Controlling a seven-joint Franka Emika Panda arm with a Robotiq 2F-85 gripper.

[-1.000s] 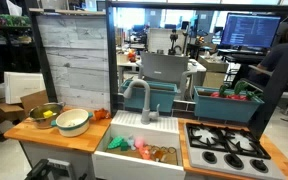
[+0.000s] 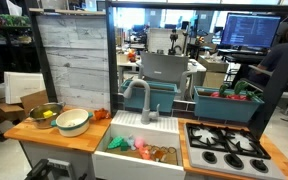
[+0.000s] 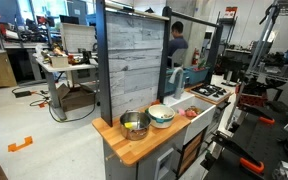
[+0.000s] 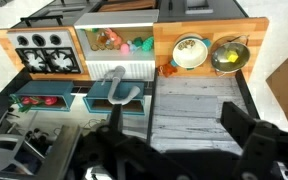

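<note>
My gripper stands open at the bottom of the wrist view, its dark fingers wide apart with nothing between them. It is well apart from the counter. A cream pot point(image 2: 73, 122) with light contents sits on the wooden counter left of the sink. Beside it is a metal bowl point(image 4: 229, 57) with something yellow inside. An orange-red item point(image 2: 101, 114) lies on the counter between the pot and the sink. Several small colourful things point(image 4: 124, 42) lie in the white sink point(image 2: 109, 166).
A grey faucet point(image 2: 141, 95) rises behind the sink. The stove point(image 2: 227, 145) with black grates is to the right. Teal boxes stand behind the counter, one point(image 2: 222, 106) holding red and green items. A grey plank wall point(image 3: 139, 67) and dark posts border the left counter.
</note>
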